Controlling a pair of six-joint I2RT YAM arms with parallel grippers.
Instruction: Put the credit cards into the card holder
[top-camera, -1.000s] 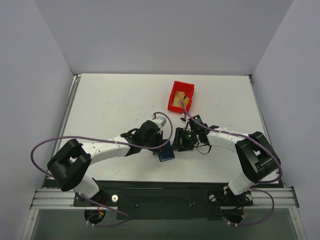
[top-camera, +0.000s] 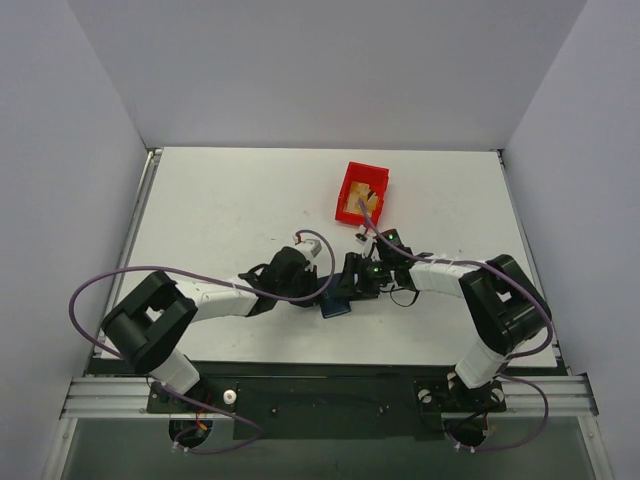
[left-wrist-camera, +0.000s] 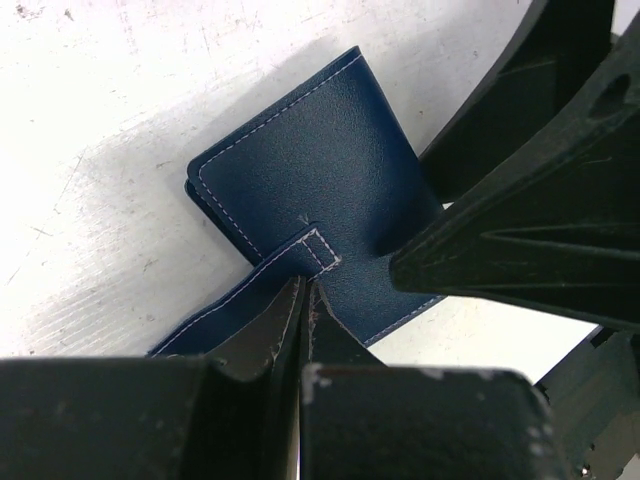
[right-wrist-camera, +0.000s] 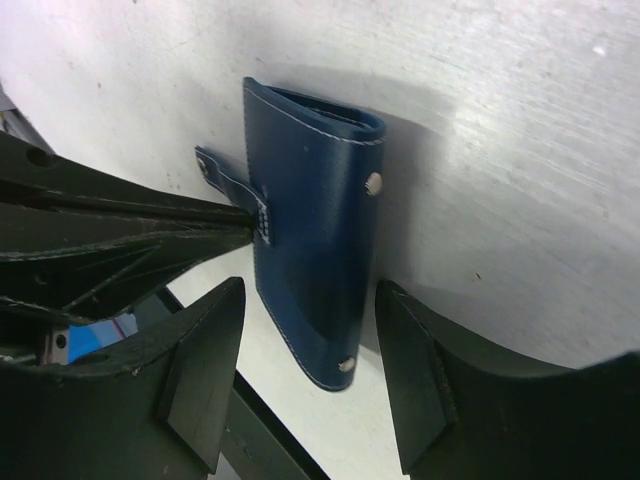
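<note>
The dark blue card holder (top-camera: 336, 309) lies folded on the white table between the two grippers. In the left wrist view my left gripper is shut, its tips down on the strap (left-wrist-camera: 245, 300) of the holder. No card shows between those fingers. My right gripper is open, and its fingers (right-wrist-camera: 208, 350) stand either side of the holder's snap-studded folded edge (right-wrist-camera: 350, 250), without closing on it. A right fingertip reaches over the holder's face in the left wrist view. The cards themselves cannot be made out clearly.
A red box (top-camera: 344, 190) with yellowish and dark pieces inside, too small to identify, stands at the back of the table. Cables from both arms hang over the work area. Free table (top-camera: 220, 200) lies at the left and right.
My left gripper has come down onto the strap, and the holder has tilted or turned. My right gripper has moved left, so its open fingers now straddle the folded edge.
</note>
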